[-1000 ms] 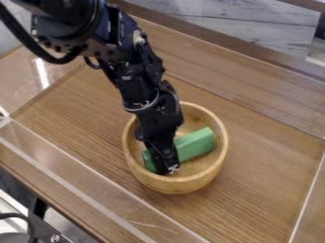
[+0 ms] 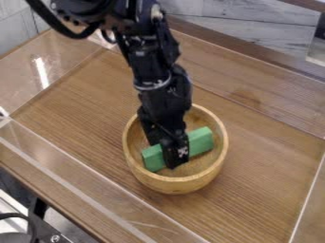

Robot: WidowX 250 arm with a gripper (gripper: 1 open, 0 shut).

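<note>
A round tan bowl (image 2: 191, 174) stands on the wooden table, holding a green block (image 2: 195, 138) that lies diagonally across its inside. My black gripper (image 2: 170, 143) reaches down from the top into the bowl, over the middle of the block, and hides part of it. The gripper is open, though its fingertips are hard to make out against the block.
Bare wooden table (image 2: 260, 114) surrounds the bowl on the right and behind. A pale plank wall (image 2: 248, 24) runs along the back. A black cable (image 2: 19, 233) shows at the lower left corner.
My gripper has risen a little and turned more upright, uncovering more of the green block. The bowl stays about where it was.
</note>
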